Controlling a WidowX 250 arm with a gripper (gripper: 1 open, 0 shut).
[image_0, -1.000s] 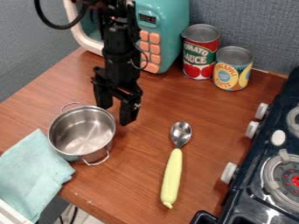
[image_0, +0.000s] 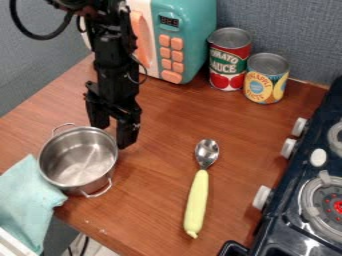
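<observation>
My black gripper (image_0: 114, 125) points down just right of and behind a steel pot (image_0: 78, 160) with two side handles, its fingers close to the pot's rim; whether they are open or shut is hard to make out. A spoon with a pale yellow handle (image_0: 197, 200) lies on the wooden table (image_0: 160, 190) to the right, apart from the gripper.
A teal microwave (image_0: 181, 30) stands behind, with two cans (image_0: 229, 62) to its right. A black stove (image_0: 307, 200) fills the right side. A light teal cloth (image_0: 27, 200) lies at the left front. The table's centre is clear.
The gripper has shifted left, closer to the pot. The pot sits slightly further left than a second ago.
</observation>
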